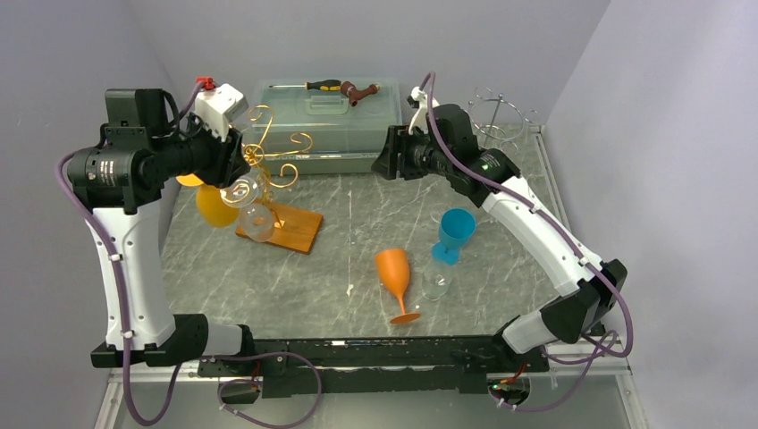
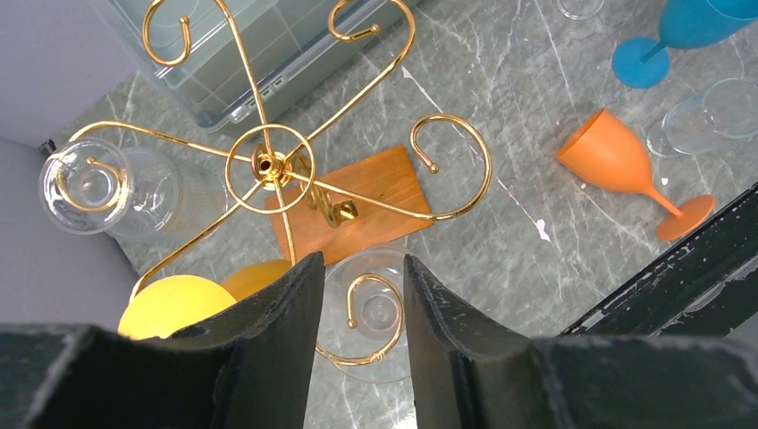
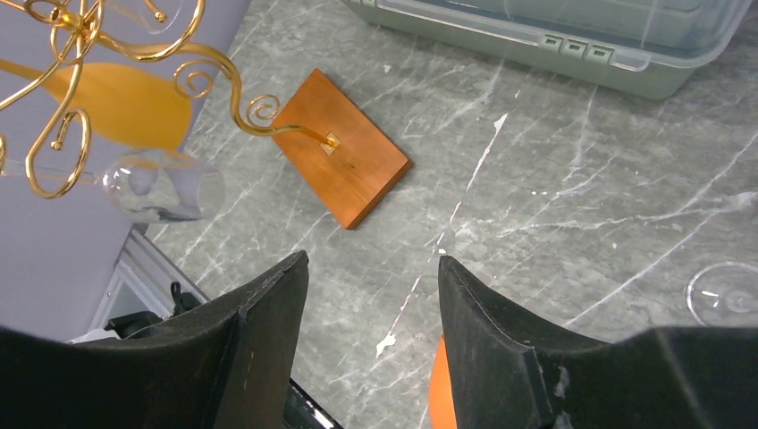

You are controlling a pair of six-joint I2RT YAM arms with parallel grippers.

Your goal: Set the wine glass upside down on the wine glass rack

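The gold wine glass rack [image 2: 267, 167] stands on a wooden base [image 1: 299, 230] at the left. A clear wine glass [image 1: 257, 223] hangs upside down from its front hook, tilted in the right wrist view, where its bowl [image 3: 165, 186] shows. My left gripper is part open just above that hook, the glass's round foot showing beyond the gap and nothing visibly gripped. Yellow [image 2: 174, 307] and clear [image 2: 161, 192] glasses occupy other hooks. Over the middle, near the box, my right gripper [image 1: 386, 167] is open and empty.
An orange glass [image 1: 393, 273] lies and a clear glass [image 1: 436, 280] stands upright on the table; a blue glass [image 1: 456, 228] is beside them. A lidded box [image 1: 375, 134] stands behind, bearing a screwdriver [image 1: 322, 85]. A silver rack [image 1: 496, 121] is back right. Mid-table is bare.
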